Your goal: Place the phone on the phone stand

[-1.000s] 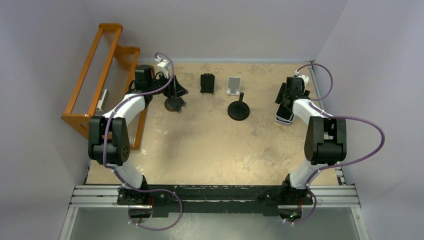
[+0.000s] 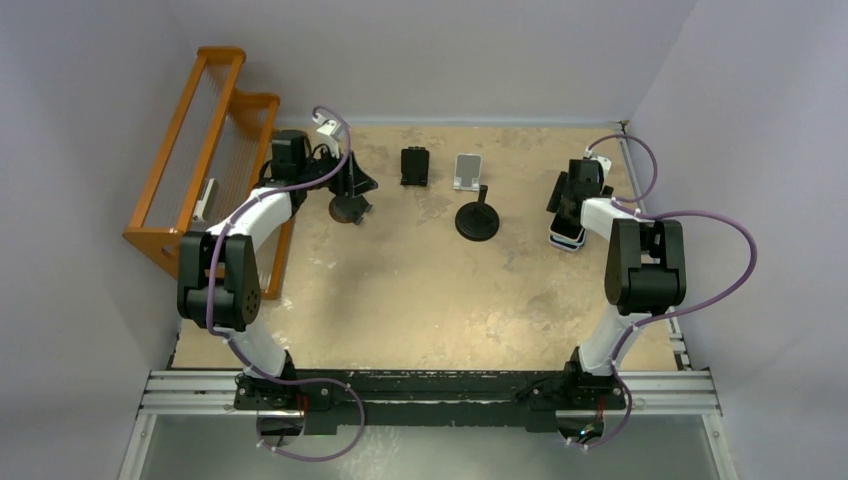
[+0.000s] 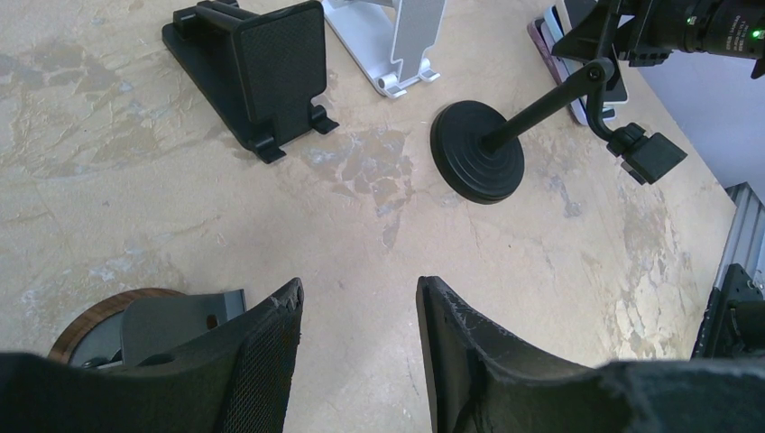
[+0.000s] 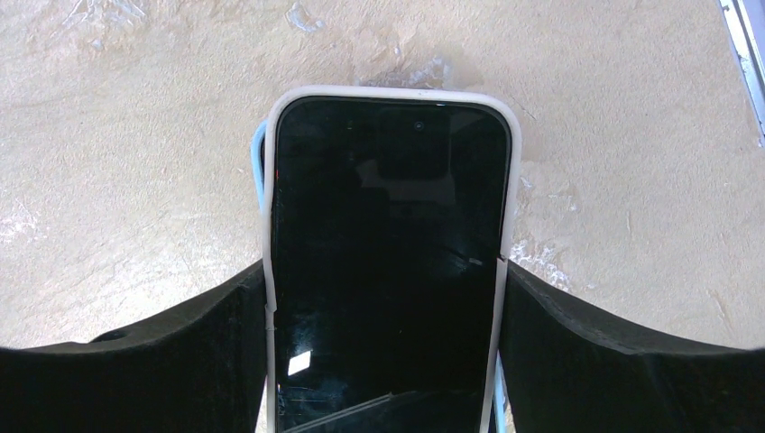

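A stack of phones (image 2: 566,240) lies at the table's right side, partly hidden under my right arm. Its uppermost phone (image 4: 388,234), black-screened in a pale case, fills the middle of the right wrist view. My right gripper straddles that phone, a finger against each long edge; whether they press on it is unclear. Four kinds of stand show: a black folding stand (image 3: 281,72), a light grey one (image 2: 468,172), a round-based black one (image 3: 476,152) and a round one (image 3: 180,323) by my left gripper, which is open and empty.
A blue-edged phone (image 4: 258,153) sits beneath the top one. At the left rises a wooden rack (image 2: 190,140) with a pale item inside. The table's front middle is bare. Walls border the back and the right side.
Over the last second my right arm has shifted slightly left and toward the front, around the phones. The left arm and the stands stay put.
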